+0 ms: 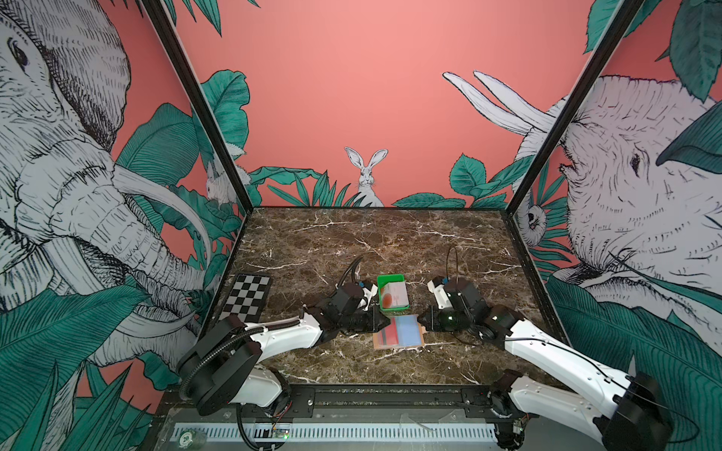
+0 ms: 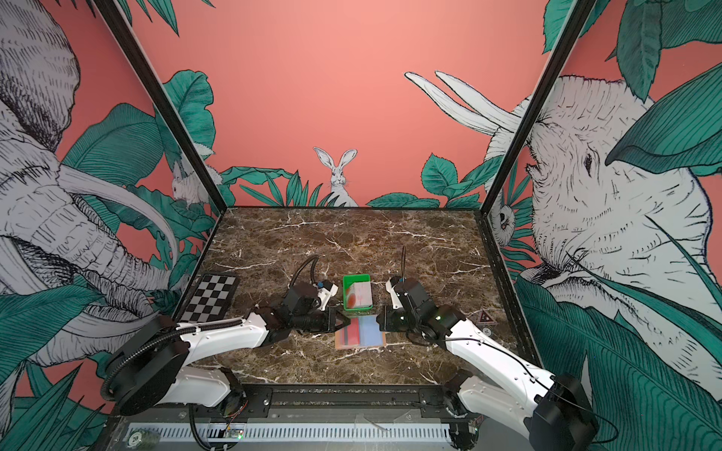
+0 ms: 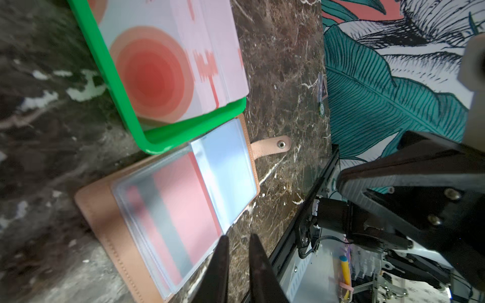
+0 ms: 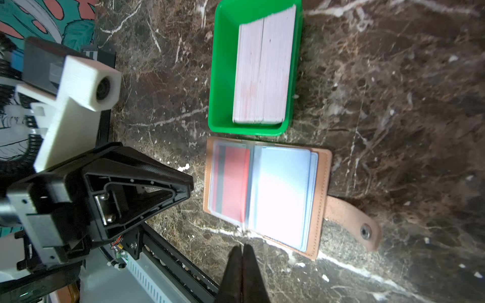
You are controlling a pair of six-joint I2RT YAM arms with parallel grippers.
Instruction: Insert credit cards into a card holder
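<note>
The tan card holder lies open and flat, with clear sleeves showing red and blue sides and a snap strap on the right. Just behind it, a green box holds stacked white cards. My left gripper is low at the holder's left side, its fingers slightly apart, with nothing visible between them. My right gripper is at the holder's right in the top views, shut, with nothing showing between its fingertips.
A black-and-white checkered board lies at the table's left edge. The marble table is clear behind the box. A small triangular object sits at the right side.
</note>
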